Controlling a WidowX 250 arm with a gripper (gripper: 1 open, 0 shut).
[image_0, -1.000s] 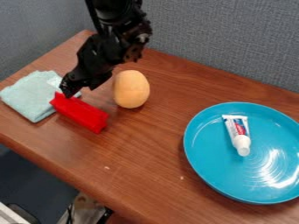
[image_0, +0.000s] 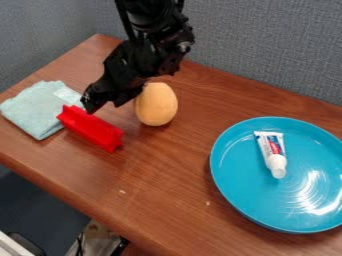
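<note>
My black gripper (image_0: 116, 94) is open and hangs tilted over the table, above and just behind a red elongated object (image_0: 91, 130), between it and a peach-coloured egg-shaped object (image_0: 156, 105). Nothing shows held in it. The red object lies on the wood beside a pale mint cloth (image_0: 34, 108). On the right, a white toothpaste tube (image_0: 271, 152) with a red label lies on a blue plate (image_0: 301, 213).
The wooden table (image_0: 160, 200) has clear room in the middle and front, between the red object and the plate. Its front-left edge drops to a dark floor. Grey partitions stand behind.
The arm and gripper have moved slightly rightward, toward the peach object. The objects on the table look unmoved, except the peach-coloured one, which has shifted slightly right.
</note>
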